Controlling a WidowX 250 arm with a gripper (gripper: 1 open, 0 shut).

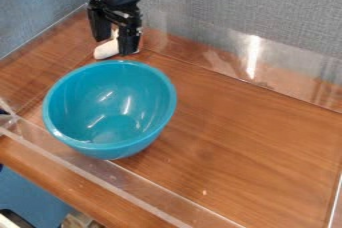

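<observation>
A black robot gripper [115, 32] is at the top left, open, its fingers pointing down around or just over a pale elongated object [107, 48] on the wooden table. The gripper partly hides this object, and whether they touch I cannot tell. A large teal bowl [110, 107] sits in the front left, below and apart from the gripper.
The wooden table [247, 147] is bare across the middle and right. Clear low barriers run along its back and front edges. Grey and blue textured walls stand behind.
</observation>
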